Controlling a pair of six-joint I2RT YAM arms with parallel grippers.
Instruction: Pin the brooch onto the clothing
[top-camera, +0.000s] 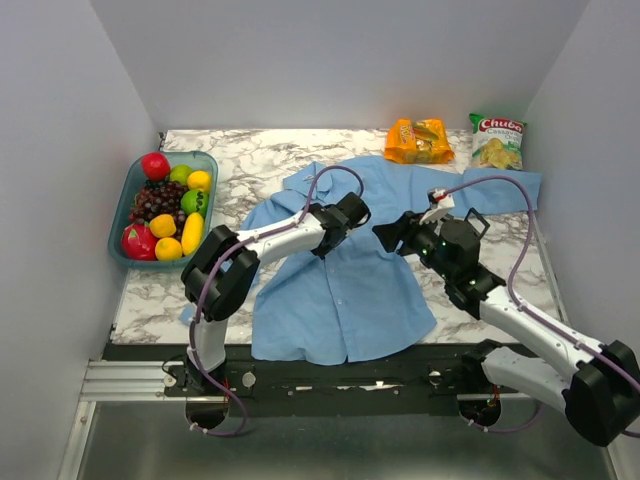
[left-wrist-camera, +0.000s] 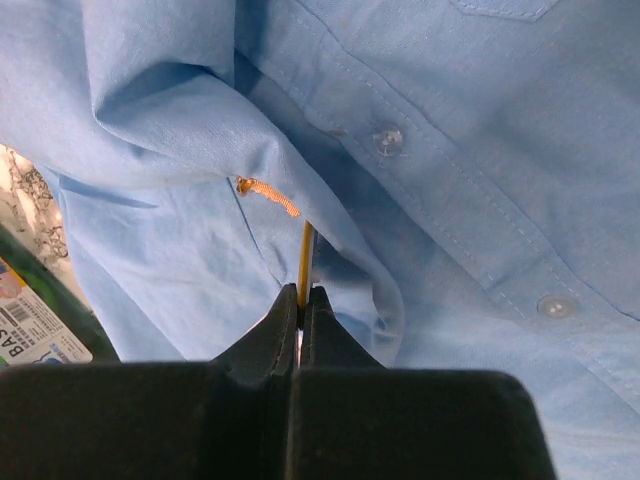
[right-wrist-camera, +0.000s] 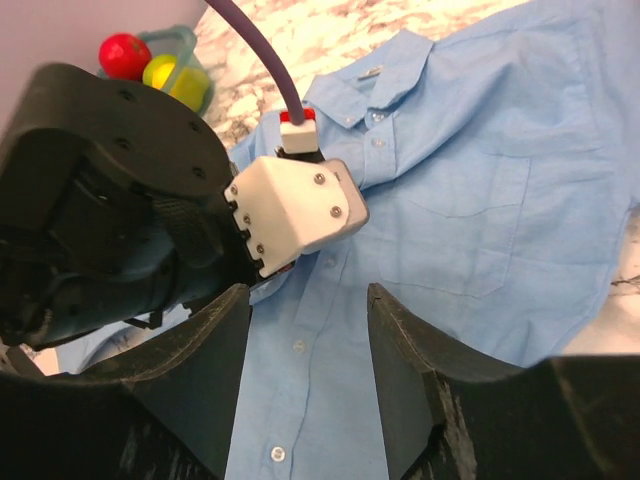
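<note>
The blue button-up shirt lies spread on the marble table. In the left wrist view my left gripper is shut, with a thin gold part of the brooch at its fingertips. That gold part runs up to a raised fold of the cloth, and an orange textured piece shows along the same edge of the fold, just left of the gold part's tip. The fold hides how the two join. My right gripper stands open over the shirt, empty between its fingers. In the top view the left arm covers the brooch.
A basket of fruit stands at the left. At the back right are an orange bag and a chips bag. The left gripper's body is close to the right gripper. The shirt's front is clear.
</note>
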